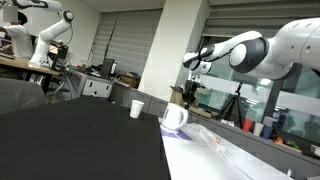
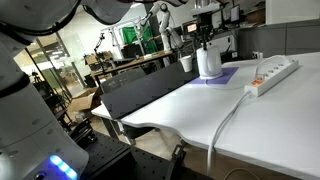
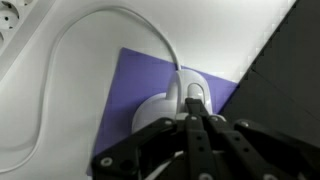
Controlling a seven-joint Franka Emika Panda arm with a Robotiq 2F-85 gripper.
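Observation:
A white, kettle-like vessel stands upright on a purple mat in exterior view 2. In exterior view 1 the same white vessel is near the middle. My gripper is directly over its top in the wrist view, with its fingers together and nothing seen between them. The gripper's dark body hides part of the white vessel there. Whether the fingertips touch the top cannot be told. From the side, my gripper appears just above the vessel.
A white power strip lies on the white table, its cable running towards the front edge. A white cup stands on the dark surface, apart from the vessel. The dark surface is otherwise largely clear.

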